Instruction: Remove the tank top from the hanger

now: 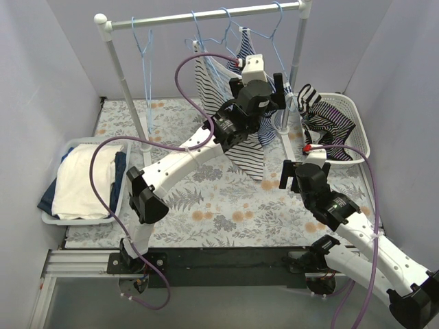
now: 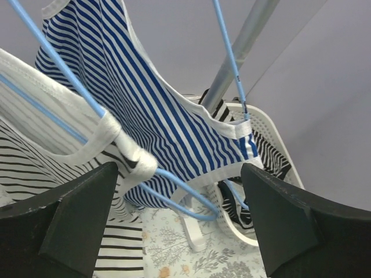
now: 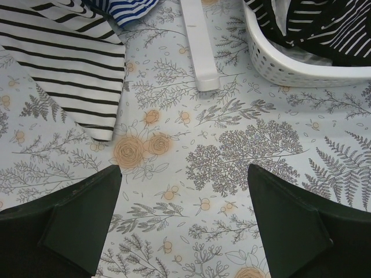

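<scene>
A white tank top with black stripes (image 2: 119, 249) hangs from a light blue hanger (image 2: 200, 200); its white strap (image 2: 139, 168) is around the hanger's end. Beside it, a blue-and-white striped tank top (image 2: 168, 116) hangs from another blue hanger (image 2: 229, 49). My left gripper stands open near the hanger ends, its fingers well apart. The strap lies close to the left finger (image 2: 87, 214); I cannot tell whether they touch. My right gripper is open and empty above the patterned surface, clear of the garments.
A white rail (image 1: 206, 15) holds the hangers, with an empty blue hanger (image 1: 146, 82) at left. A white basket (image 1: 360, 130) with a black striped garment stands right, and a bin (image 1: 86, 223) of folded cloth stands left. The front of the patterned surface (image 1: 226, 219) is clear.
</scene>
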